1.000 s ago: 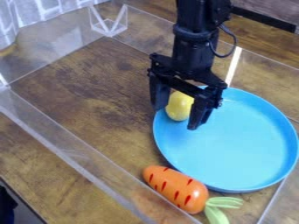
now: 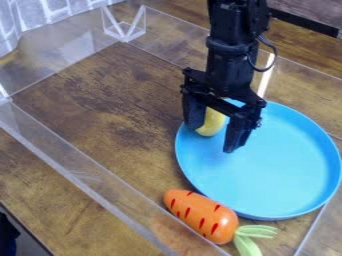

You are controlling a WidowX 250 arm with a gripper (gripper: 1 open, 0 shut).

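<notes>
My black gripper [image 2: 215, 124] stands open above the back left part of a blue plate [image 2: 261, 178]. A yellow object [image 2: 209, 124] sits between its fingers, mostly hidden by them; I cannot tell whether they touch it. An orange toy carrot [image 2: 201, 214] with red stripes and pale green leaves lies in front of the plate, outside it.
Clear plastic walls [image 2: 94, 195] border the dark wooden surface [image 2: 94, 100]. The wood left of the plate is clear. A grey cloth with a white grid pattern [image 2: 20, 25] shows at the top left corner.
My gripper has shifted slightly over the yellow object, which is now more hidden behind the fingers. The plate and carrot have not moved.
</notes>
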